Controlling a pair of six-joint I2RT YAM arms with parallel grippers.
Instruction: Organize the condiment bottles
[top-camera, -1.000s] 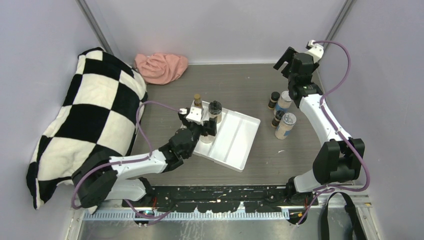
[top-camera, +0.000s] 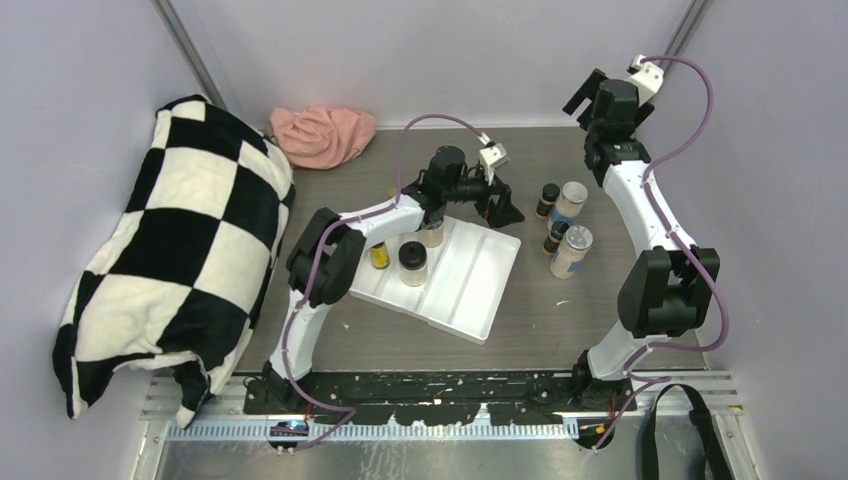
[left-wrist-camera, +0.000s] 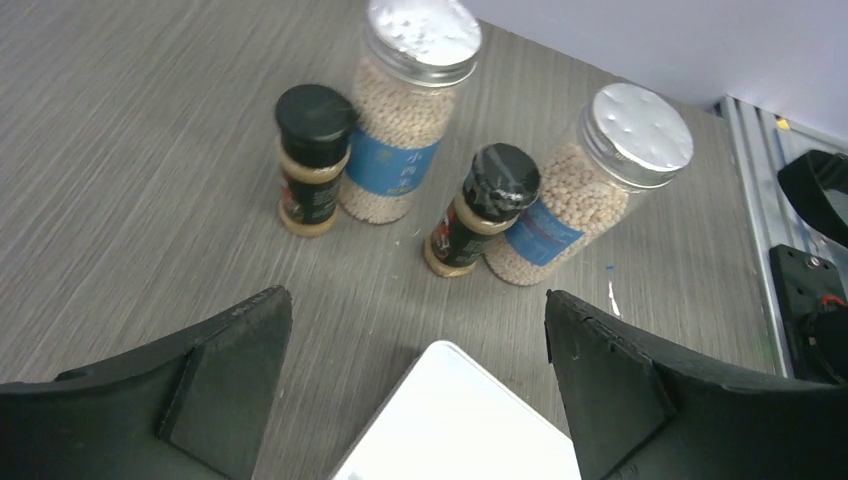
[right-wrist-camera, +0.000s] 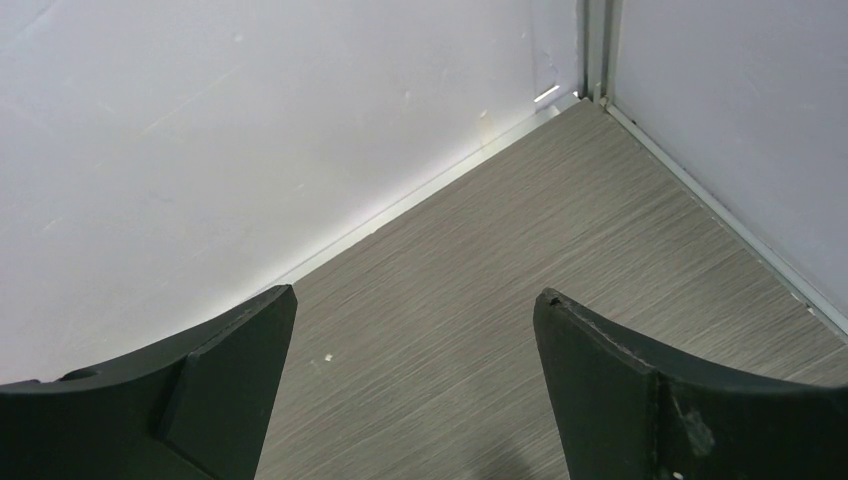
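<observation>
My left gripper (top-camera: 507, 212) is open and empty over the far corner of the white tray (top-camera: 480, 290). In the left wrist view, two small black-capped shakers (left-wrist-camera: 318, 150) stand beyond its fingers. Each stands beside a larger silver-lidded jar with a blue label, one jar (left-wrist-camera: 402, 110) at the back and the other jar (left-wrist-camera: 590, 185) to the right. The tray's left part holds a black-lidded jar (top-camera: 413, 263), a yellow-topped bottle (top-camera: 379, 256) and another jar partly under the arm. My right gripper (top-camera: 581, 105) hangs open and empty near the back wall.
A pink cloth (top-camera: 322, 137) lies at the back left, and a checkered cushion (top-camera: 185, 250) fills the left side. The tray's middle and right compartments are bare. Table to the right of the tray's near end is clear.
From over the tray's left compartment, my left gripper has swung right and back to the tray's far corner. My right gripper has shifted slightly. The bottles and tray look unmoved.
</observation>
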